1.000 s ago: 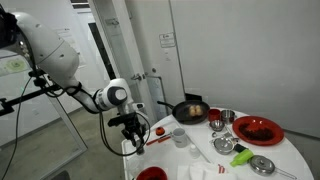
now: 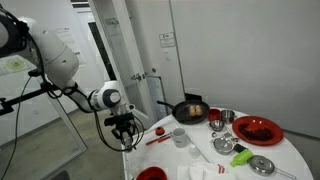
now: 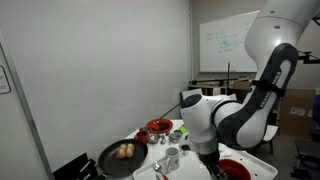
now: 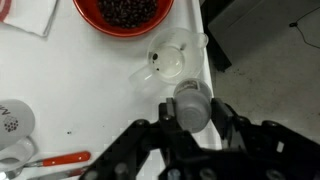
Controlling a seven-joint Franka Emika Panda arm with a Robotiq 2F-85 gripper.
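Note:
In the wrist view my gripper is shut on a round, greyish object [image 4: 192, 108], seen end-on, with a pale ring around its far end. What the object is cannot be told for sure. Just beyond it, near the table's edge, lies a clear cup [image 4: 172, 57] with a spout and a handle. Exterior view 1 has the gripper [image 2: 124, 131] low at the table's left edge, where the held object is hard to make out.
A red bowl of dark beans [image 4: 125, 12] sits beyond the clear cup. A white mug [image 4: 14, 121] and red-handled utensils [image 4: 60, 160] lie to the left. A black pan [image 2: 191, 111] and a red plate [image 2: 258, 129] stand farther off. Bare floor [image 4: 265, 75] drops away past the edge.
In exterior view 1 my gripper has moved left over the last second, from above the table toward its left edge. The things on the table look unmoved.

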